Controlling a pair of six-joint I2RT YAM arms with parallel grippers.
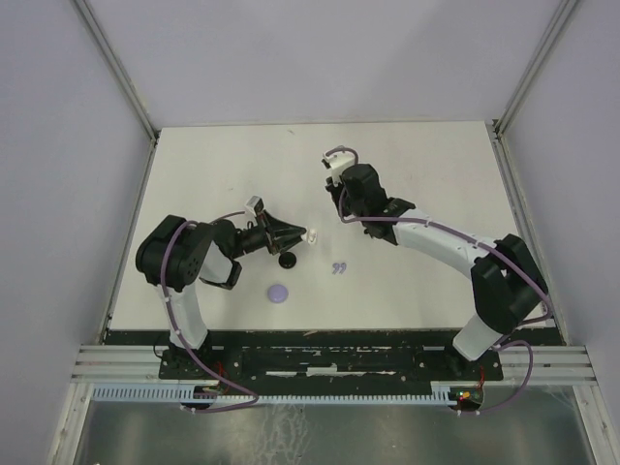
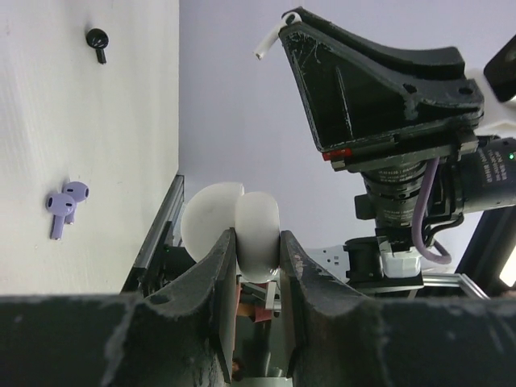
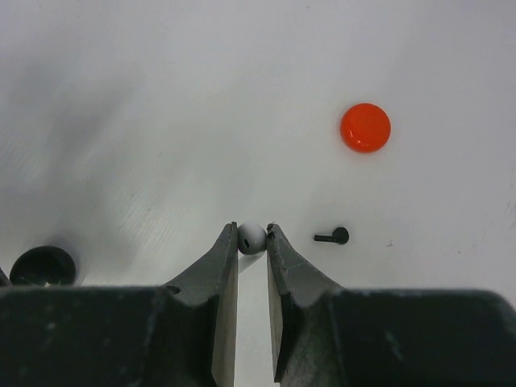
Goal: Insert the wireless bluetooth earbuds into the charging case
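Observation:
My left gripper is shut on the white charging case point(image 2: 257, 218), its lid point(image 2: 208, 216) beside it; in the top view the case point(image 1: 310, 235) is left of centre. My right gripper is shut on a small white piece point(image 3: 250, 240), seemingly an earbud, above the table at upper centre. Two lilac earbuds point(image 1: 339, 266) lie on the table below centre; the left wrist view shows them point(image 2: 60, 210) too.
A red disc point(image 3: 365, 126), a small black earbud point(image 3: 339, 235), a black round case point(image 1: 287, 260) and a lilac round case point(image 1: 278, 293) lie on the white table. The top-left and lower right are clear.

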